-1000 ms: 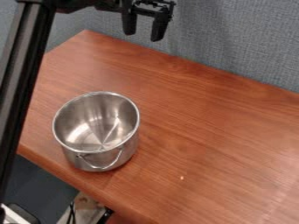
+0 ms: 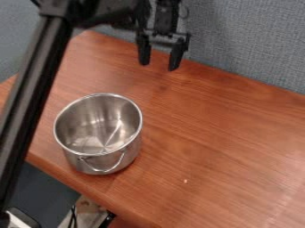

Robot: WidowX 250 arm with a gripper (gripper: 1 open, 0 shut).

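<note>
A shiny steel pot (image 2: 102,134) with a wire handle stands upright on the wooden table (image 2: 226,151), at the near left. My black gripper (image 2: 160,60) hangs near the back of the table, above and behind the pot and apart from it, its two fingers open with nothing visible between them.
A grey padded wall (image 2: 244,36) runs behind the table. The middle and right of the tabletop are clear. The dark arm crosses the left of the view, and some cables lie beyond the table's near left edge.
My gripper has moved down in the view, lower toward the tabletop and slightly to the right. The pot has not moved.
</note>
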